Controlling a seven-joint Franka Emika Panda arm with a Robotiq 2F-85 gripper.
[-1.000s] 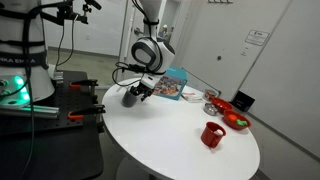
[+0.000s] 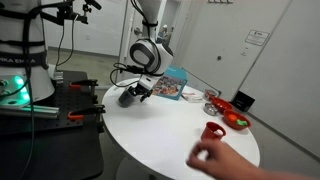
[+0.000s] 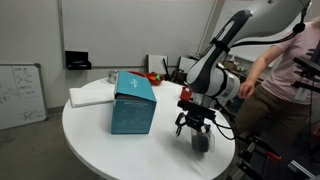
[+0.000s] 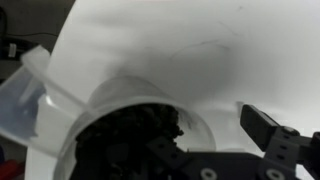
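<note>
A translucent cup or jug point(image 4: 190, 120) with a handle fills the lower left of the wrist view, dark stuff in its mouth. In exterior view 2 it stands as a dark grey shape point(image 3: 201, 143) near the table's edge. My open gripper is low beside it, one black finger point(image 4: 258, 126) to the right over bare table. The other finger of the gripper overlaps the cup's dark mouth, and whether it is inside the rim I cannot tell. In exterior view 1 my gripper point(image 2: 140, 93) is just right of the cup point(image 2: 126, 98).
A person's hand point(image 2: 220, 158) reaches over the table's near right edge. A red mug point(image 2: 213, 132) and a bowl with red items point(image 2: 236, 121) stand towards the right. A blue-green box point(image 3: 133, 105) stands behind my arm. The middle of the white table point(image 2: 160, 130) is clear.
A person's hand has come in at the lower right of exterior view 1, near the red mug. My arm and the cup look almost unmoved.
</note>
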